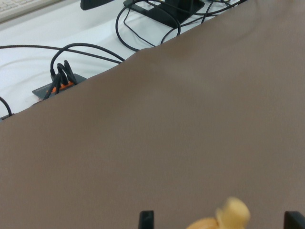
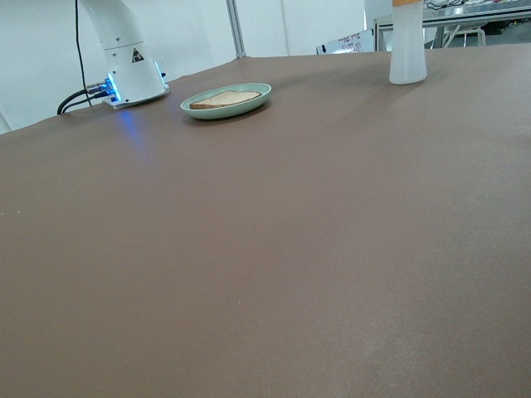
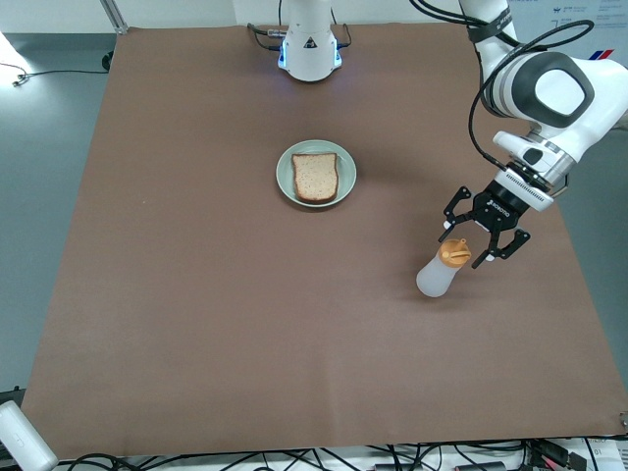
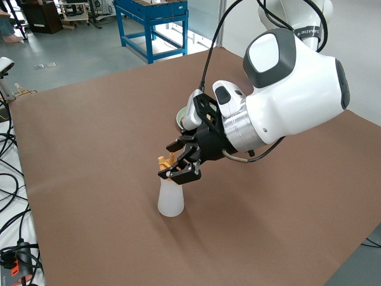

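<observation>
A white bottle point(image 3: 437, 275) with an orange cap point(image 3: 454, 253) stands on the brown table, also in the top view point(image 2: 406, 50) and right view point(image 4: 171, 199). My gripper point(image 3: 456, 254) is open just above the cap; in the wrist view the blurred orange cap tip point(image 1: 233, 214) lies between the two dark fingers. A pale green plate point(image 3: 316, 198) with a slice of bread point(image 3: 315, 175) lies left of the bottle, mostly hidden by my arm in the right view.
My white robot base point(image 3: 310, 54) stands at the table's back edge. Cables point(image 1: 90, 47) run beside the table's edge. Most of the brown table point(image 3: 245, 324) is clear.
</observation>
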